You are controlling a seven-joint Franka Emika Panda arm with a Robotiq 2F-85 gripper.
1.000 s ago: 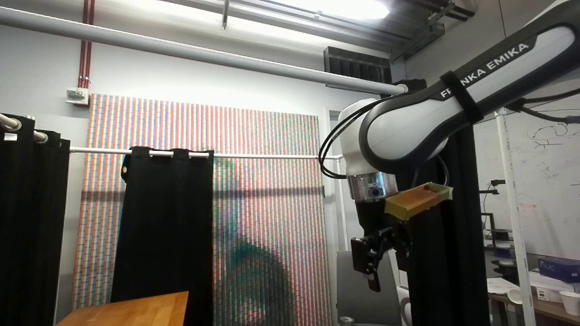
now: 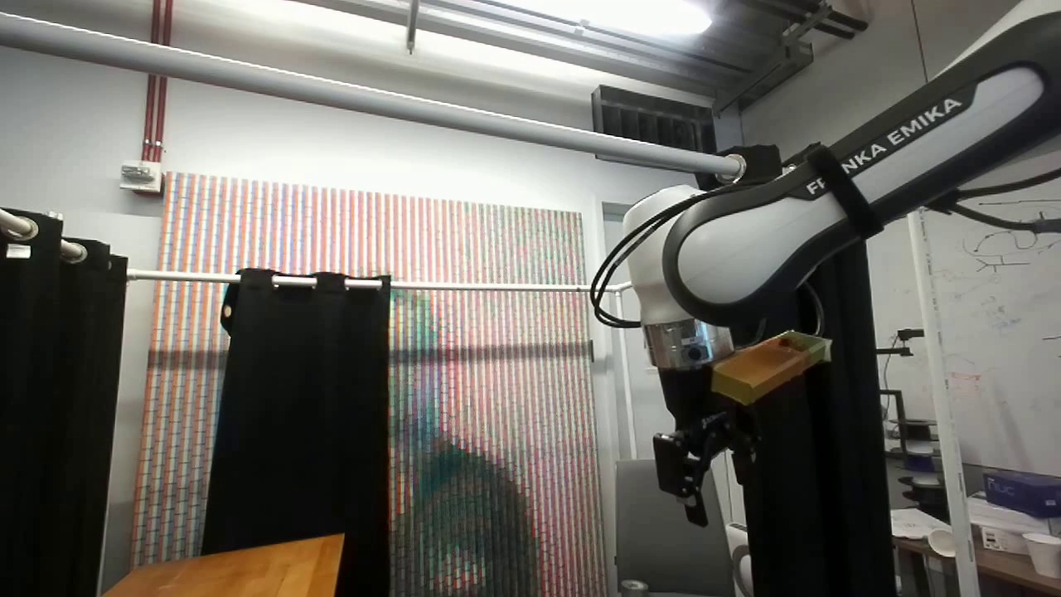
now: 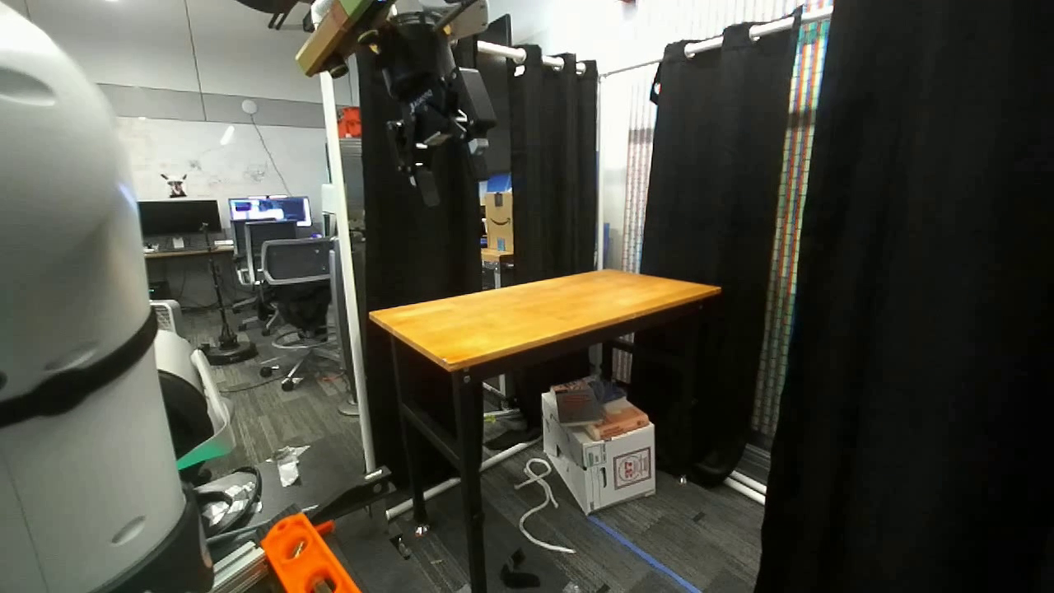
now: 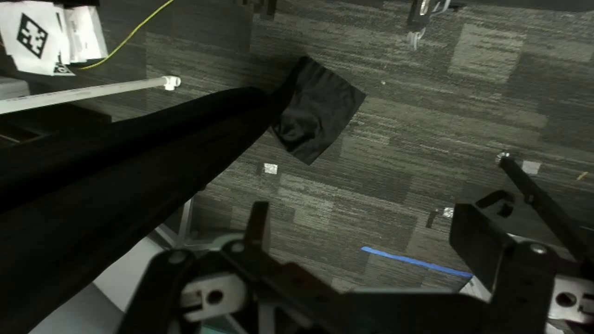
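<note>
My gripper stands open in the wrist view, its black fingers (image 4: 257,225) wide apart with carpet visible between and beyond them. In exterior view 2 it hangs high in the air, pointing down, above and to the left of the wooden table (image 3: 553,311). The tabletop looks bare there. Exterior view 1 shows the gripper (image 2: 722,492) below the arm's wrist, well to the right of the table's corner (image 2: 239,569). A yellowish block-shaped piece (image 2: 771,366) is fixed beside the wrist.
Black curtains (image 3: 721,198) hang behind and beside the table. One curtain (image 4: 139,150) runs close along the left of the wrist view. Below the table sits a white box (image 3: 617,469) with things on top. Blue tape (image 4: 415,261) marks the carpet. Open air surrounds the table's top.
In exterior view 1 the arm's wrist and gripper have shifted slightly to the right. The table and curtains stand as before.
</note>
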